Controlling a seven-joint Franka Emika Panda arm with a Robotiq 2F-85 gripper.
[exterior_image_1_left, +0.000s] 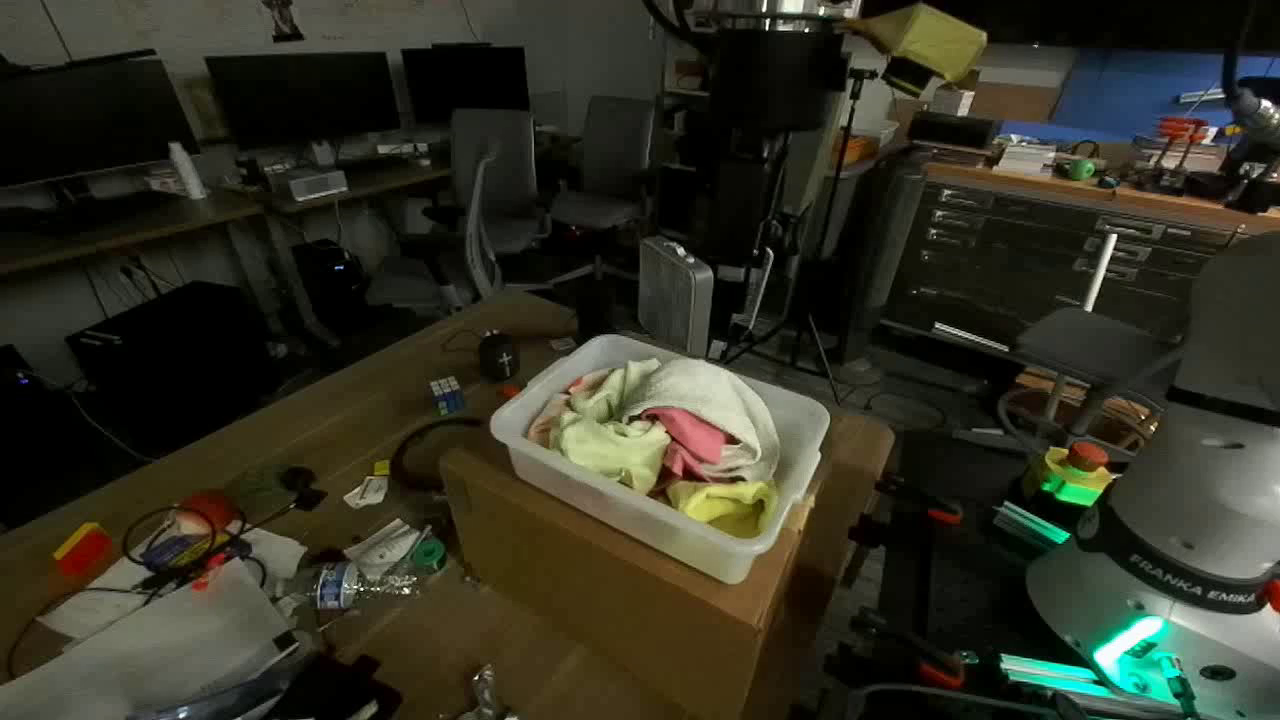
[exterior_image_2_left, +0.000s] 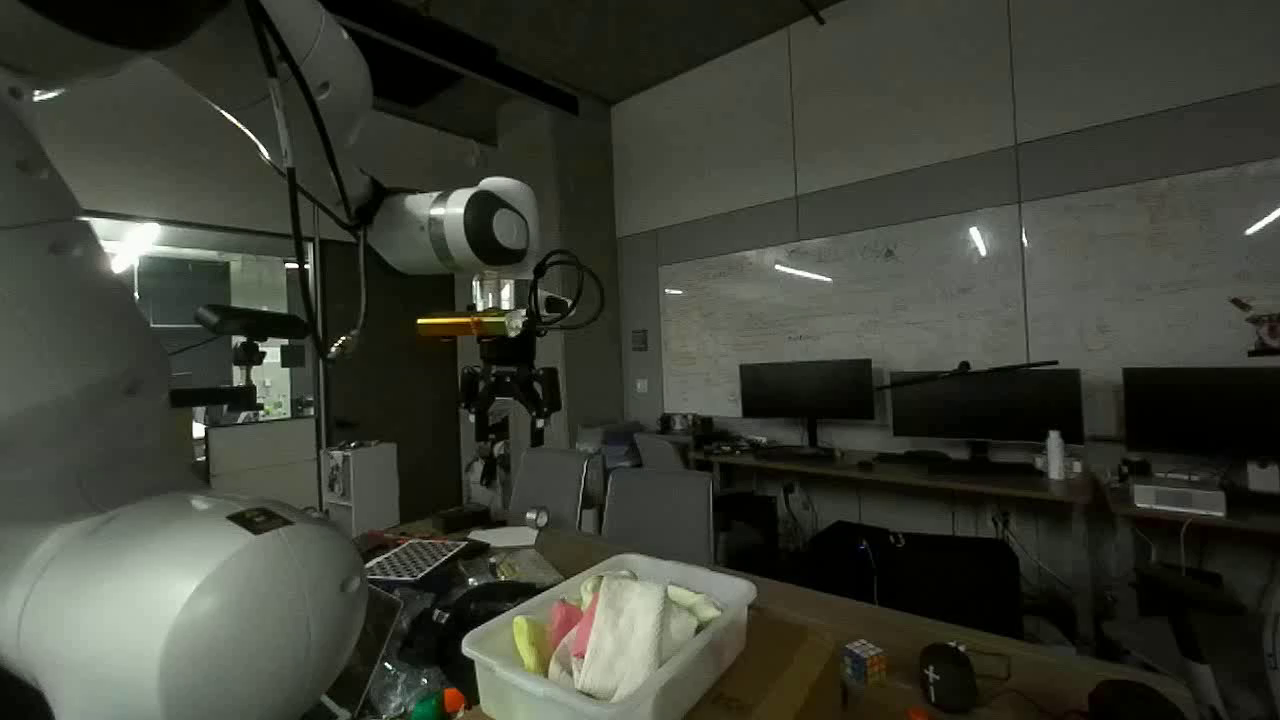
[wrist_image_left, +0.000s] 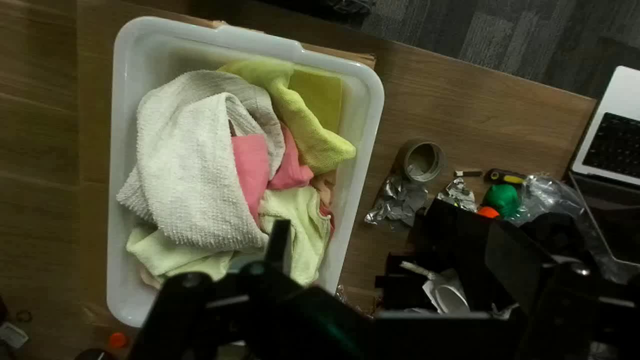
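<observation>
A white plastic bin (exterior_image_1_left: 624, 528) stands on a cardboard box and holds a heap of cloths. On top lies a white towel (wrist_image_left: 186, 162), with a pink cloth (wrist_image_left: 250, 165) showing from under its fold. A yellow cloth (wrist_image_left: 318, 135) rests against one end of the bin, and a pale green cloth (exterior_image_1_left: 612, 444) lies along the side. High above the table, apart from the bin, hangs my gripper (exterior_image_2_left: 510, 430). Its two fingers stand apart with nothing visible between them. Dark, blurred gripper parts cover the lower edge of the wrist view.
Clutter surrounds the bin: a Rubik's cube (exterior_image_1_left: 446, 395), a plastic bottle (exterior_image_1_left: 348, 586), a tape roll (wrist_image_left: 422, 160) and a laptop (wrist_image_left: 615, 132). The cardboard box (exterior_image_1_left: 600, 600) raises the bin above the table. Bare wood shows beside it.
</observation>
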